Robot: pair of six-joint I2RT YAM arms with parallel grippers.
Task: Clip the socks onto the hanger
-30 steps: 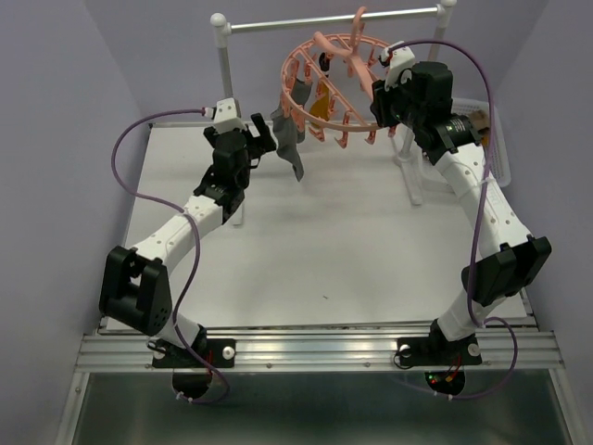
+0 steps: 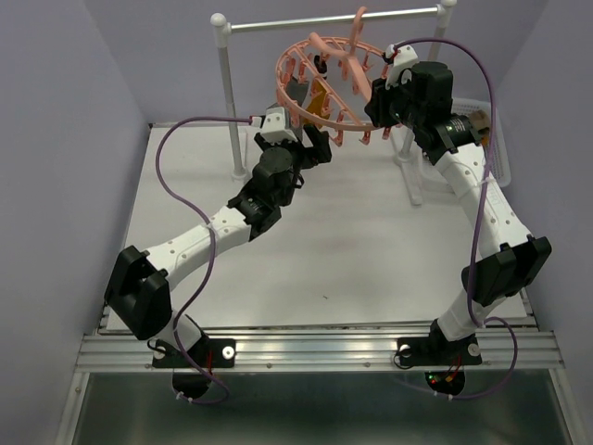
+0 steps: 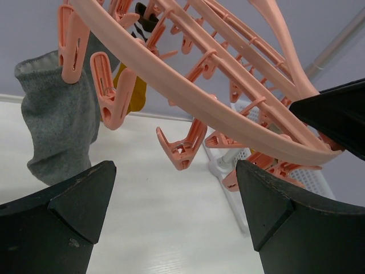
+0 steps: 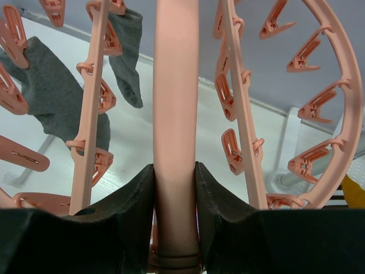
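A round pink clip hanger (image 2: 282,67) hangs from the white rack's crossbar. My right gripper is shut on one of its arms, a smooth pink bar (image 4: 175,103). Near the hanger's front left rim, my left gripper (image 2: 313,145) stands open. Nothing lies between its fingers in the left wrist view; a pink clip (image 3: 182,149) hangs ahead, above the gap. Grey socks (image 3: 57,111) hang from clips on the left side, and a mustard sock (image 3: 134,94) hangs behind them. A dark item (image 3: 147,20) is partly hidden by the rim.
The white rack's crossbar (image 2: 334,19) spans above, with its left post (image 2: 228,102) close to my left arm. A white basket (image 2: 500,153) with brownish contents stands behind my right arm. The table's middle (image 2: 324,250) is clear.
My left gripper has moved right, from beside the grey socks to below the hanger's front rim, now covering part of them. The hanger has shifted slightly left. My right arm is nearly still.
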